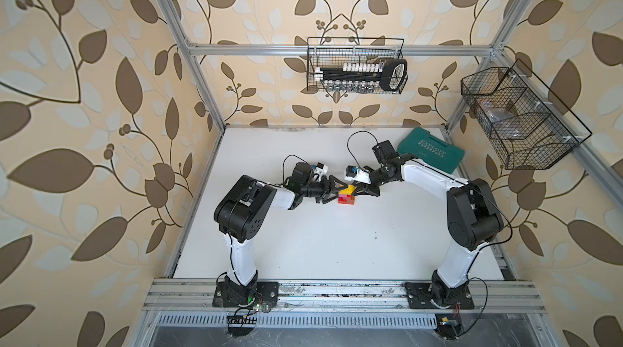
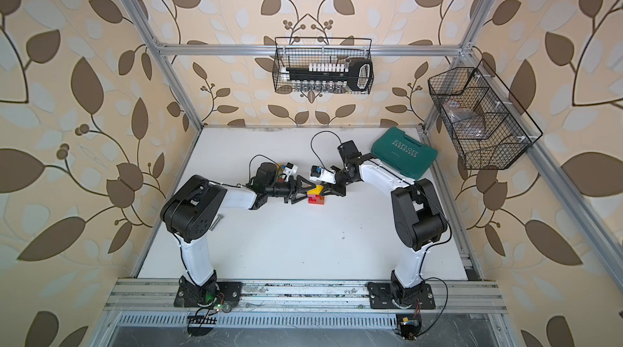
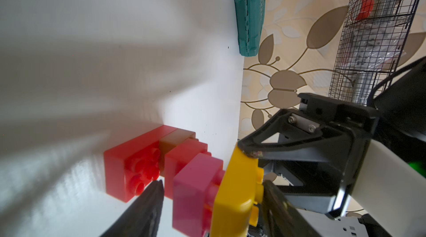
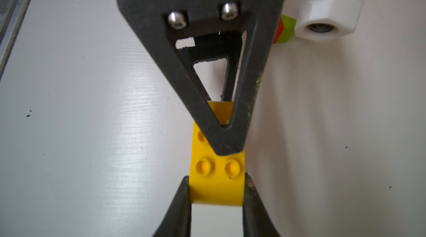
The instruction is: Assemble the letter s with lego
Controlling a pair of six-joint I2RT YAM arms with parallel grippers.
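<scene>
A small brick stack stands near the table's middle: a red brick (image 3: 131,161) on the table, a brown one (image 3: 175,141), another red one (image 3: 182,159), a pink brick (image 3: 197,192) and a yellow brick (image 3: 235,197) on top. My right gripper is shut on the yellow brick's end. My left gripper stands part open, its two fingers on either side of the upper bricks with visible gaps. In the right wrist view, a left finger (image 4: 230,143) reaches over the yellow brick's studs. Whether yellow and pink are fully pressed together cannot be told.
A green case (image 1: 431,150) lies at the back right. A wire basket (image 1: 357,68) hangs on the back wall, another (image 1: 522,116) at the right. A green-and-red object (image 4: 284,29) shows behind the left gripper. The front table area is clear.
</scene>
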